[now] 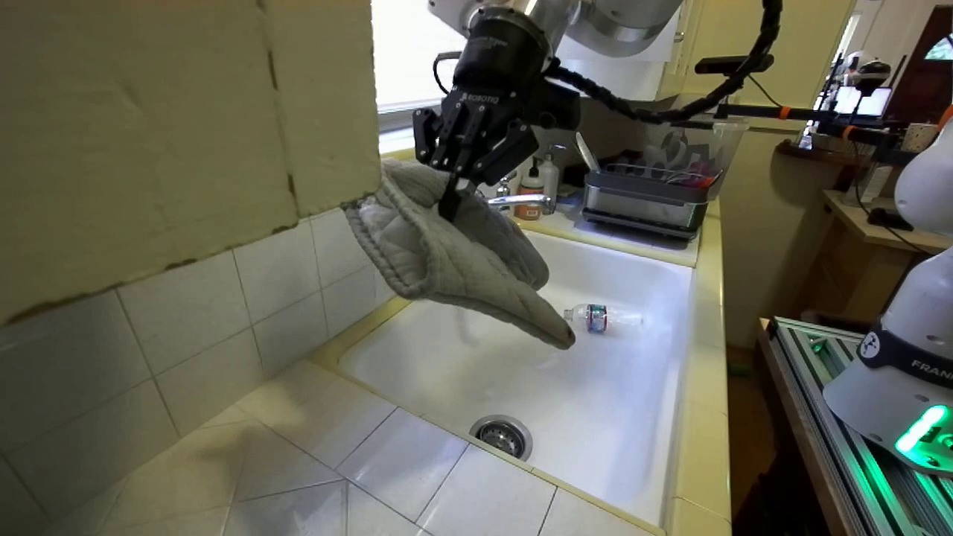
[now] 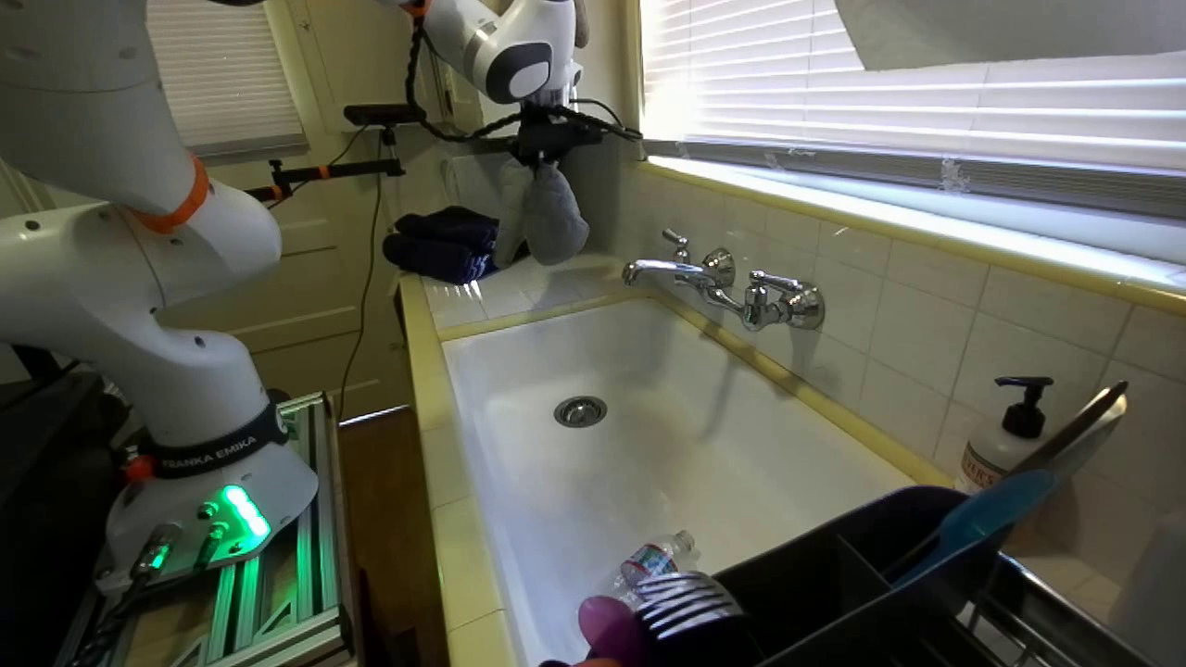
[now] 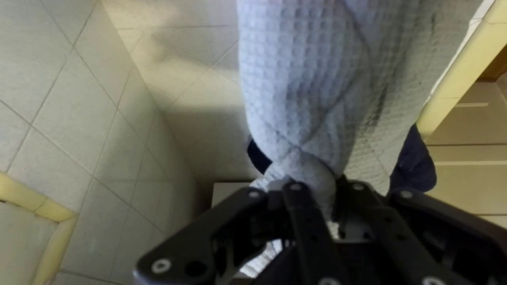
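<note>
A grey quilted oven mitt (image 1: 464, 259) hangs in the air, with my gripper (image 1: 453, 198) shut on its fabric. In exterior view 1 the mitt tilts downward to the right, its narrow tip over the white sink (image 1: 581, 402). From exterior view 2, the mitt (image 2: 555, 217) hangs below the gripper over the far counter. In the wrist view, bunched grey fabric of the mitt (image 3: 304, 90) rises from between the fingers and covers much of the scene behind it.
A clear plastic bottle (image 1: 600, 318) lies in the sink. Dark blue cloth (image 2: 445, 245) sits on the far counter, beside the mitt. The faucet (image 2: 667, 270) juts from the tiled wall. A dish rack (image 1: 645, 192) and soap bottles (image 1: 531, 190) stand at the sink's other end.
</note>
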